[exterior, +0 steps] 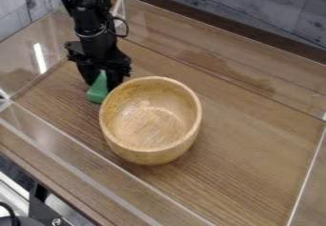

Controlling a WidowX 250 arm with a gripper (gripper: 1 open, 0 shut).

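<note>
My black gripper (97, 68) points down near the upper left of the camera view, shut on a green object (97, 90) that rests low beside the rim of a large light wooden bowl (149, 134). The bowl stands upright on the wooden table, right of and nearer than the green object, and looks empty. The gripper's fingers partly hide the top of the green object.
The wooden table (242, 163) is clear to the right of the bowl and behind it. The arm comes in over its left part from the top edge, with a pale wall at the upper left and dark cables at the lower left corner.
</note>
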